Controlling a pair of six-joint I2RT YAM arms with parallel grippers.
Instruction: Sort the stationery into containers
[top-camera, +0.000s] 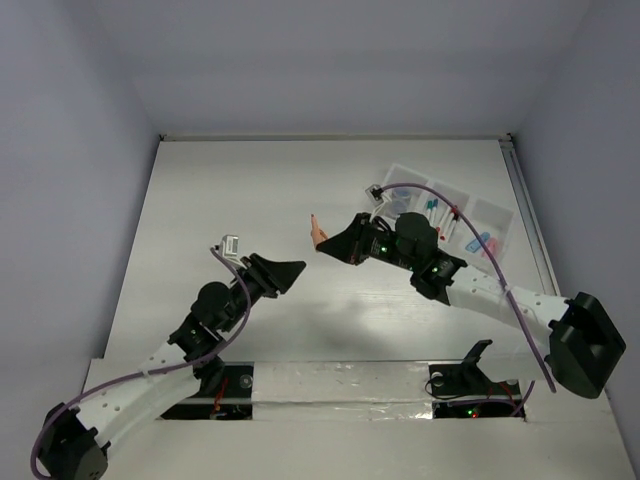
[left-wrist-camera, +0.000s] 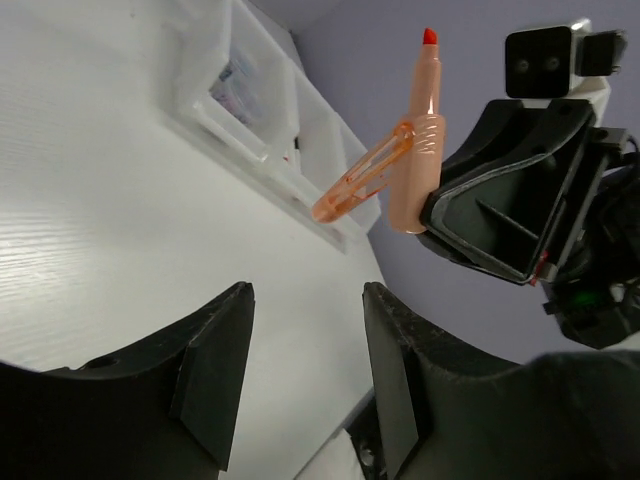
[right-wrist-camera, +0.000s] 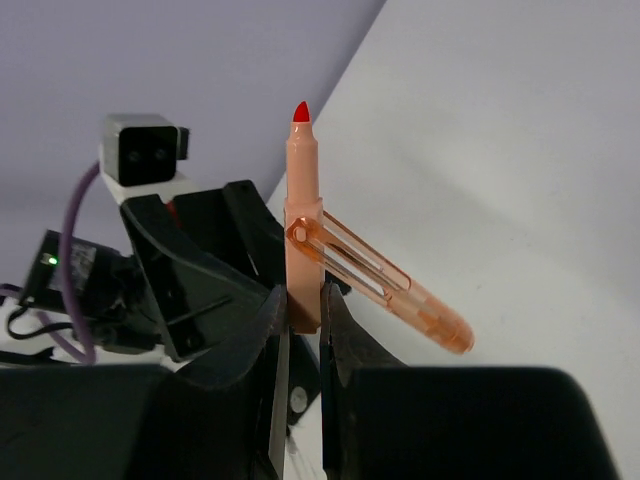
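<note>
My right gripper (top-camera: 325, 243) is shut on an orange marker (right-wrist-camera: 302, 170) with a red tip, standing upright in its fingers. An orange see-through piece (right-wrist-camera: 420, 310), apparently clipped to the marker, angles off from it. My left gripper (top-camera: 295, 275) stands open, empty, below and left of the marker in the top view; its two fingers (left-wrist-camera: 215, 370) frame bare table. A white compartmented container (top-camera: 490, 215) at the back right holds pens and small coloured items, partly behind the right arm.
The white table (top-camera: 240, 170) is clear across its left and middle. Walls surround it at the back and sides, and a rail (top-camera: 330, 137) runs along the back edge.
</note>
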